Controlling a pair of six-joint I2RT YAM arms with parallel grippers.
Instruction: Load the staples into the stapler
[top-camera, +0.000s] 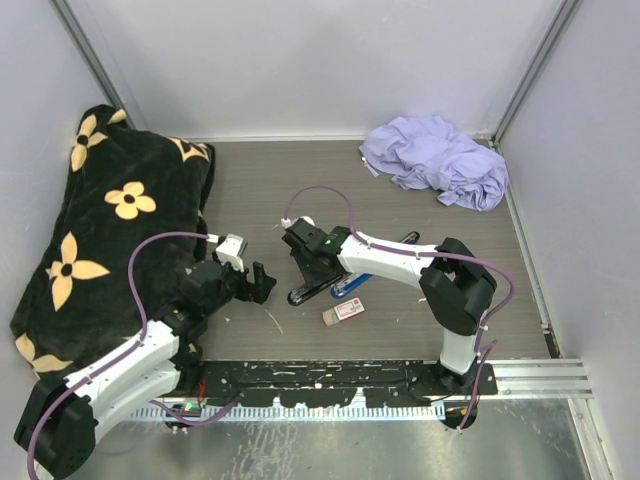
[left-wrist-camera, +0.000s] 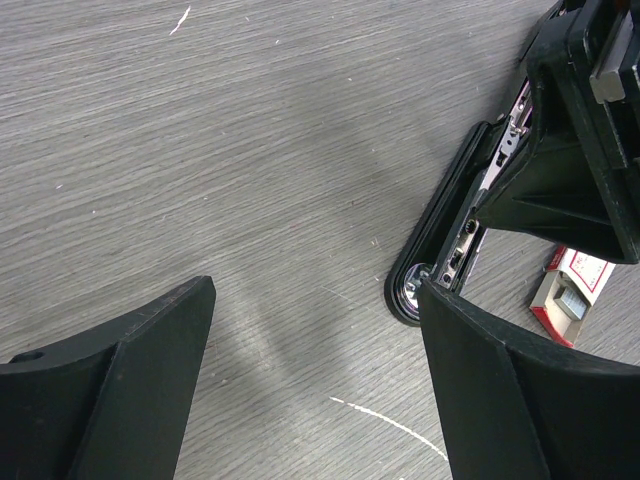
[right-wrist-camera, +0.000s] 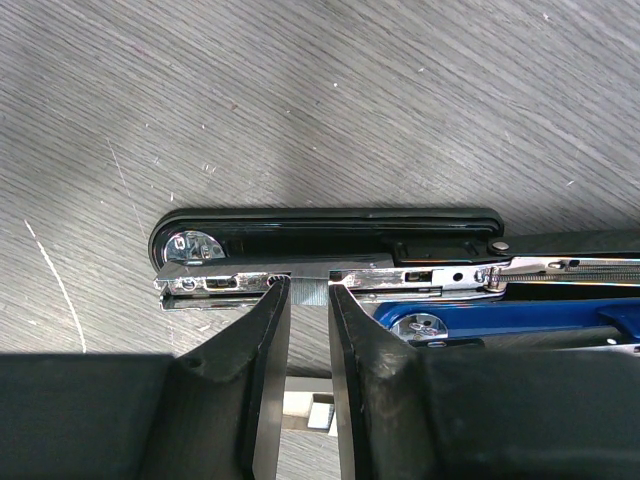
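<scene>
A black stapler (right-wrist-camera: 360, 222) lies opened out on the table, its metal magazine exposed. In the right wrist view my right gripper is over the magazine, fingers slightly apart, with a short staple strip (right-wrist-camera: 308, 297) between their tips at the channel; whether they grip it I cannot tell. My left gripper stands open left of the stapler, nothing between its fingers. A red-and-white staple box (top-camera: 346, 311) lies in front of the stapler.
A blue stapler (top-camera: 350, 284) lies beside the black one. A lilac cloth (top-camera: 440, 160) sits at the back right, a dark flowered blanket (top-camera: 100, 240) along the left. The table behind the staplers is mostly clear.
</scene>
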